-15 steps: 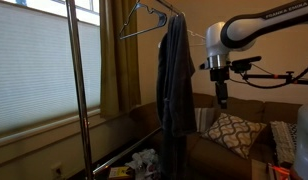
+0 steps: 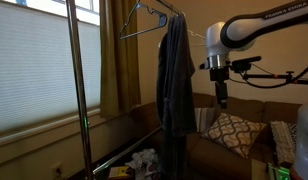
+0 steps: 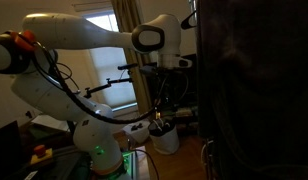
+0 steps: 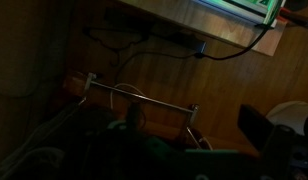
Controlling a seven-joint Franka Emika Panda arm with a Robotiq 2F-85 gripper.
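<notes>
In exterior view 1, my gripper [image 2: 222,101] points down in the air to the right of a dark garment [image 2: 177,85], with a clear gap between them. The garment hangs from a clothes rack beside an empty grey-blue hanger [image 2: 144,22]. Two dark fingers stand wide apart in the wrist view, the left finger [image 4: 131,124] and the right finger [image 4: 256,126]; nothing shows held between them. The floor lies below. Exterior view 2 is dim, and the fingertips are hard to make out there.
A metal rack pole [image 2: 80,90] stands at the left, near the window blind [image 2: 34,70]. Behind the arm is a brown sofa with a patterned pillow [image 2: 234,133]. A metal bar [image 4: 144,97] and cables cross the wrist view.
</notes>
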